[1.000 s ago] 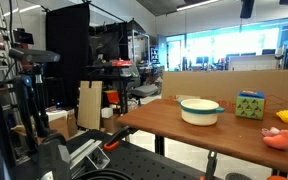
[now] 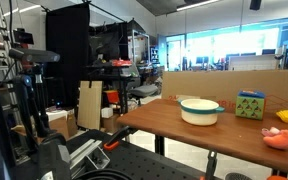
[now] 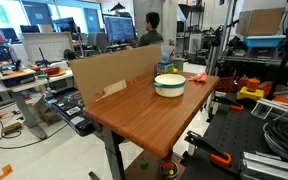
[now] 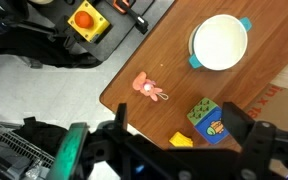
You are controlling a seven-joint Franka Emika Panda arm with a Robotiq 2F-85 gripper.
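Note:
A white bowl with teal handles (image 2: 200, 112) stands on the wooden table, and the wrist view shows the bowl (image 4: 221, 42) from above, empty. A pink soft toy (image 2: 278, 138) lies near the table's right front; the toy (image 4: 148, 86) shows a pale loop beside it. The green and blue block (image 2: 249, 105) sits farther back, with a small yellow thing (image 2: 287, 117) to its right. My gripper is open high above the table, its dark fingers (image 4: 262, 140) wide apart and nothing visible between them. Only a dark tip of it shows at the top of exterior view 1.
An upright cardboard panel (image 3: 114, 75) borders the table's back. The table's left half (image 3: 144, 112) is bare. A yellow box with a red button (image 4: 87, 18) sits on the dark base beside the table.
At the top edge of exterior view 1, the dark part of the arm has shifted slightly. Objects on the table have stayed where they were.

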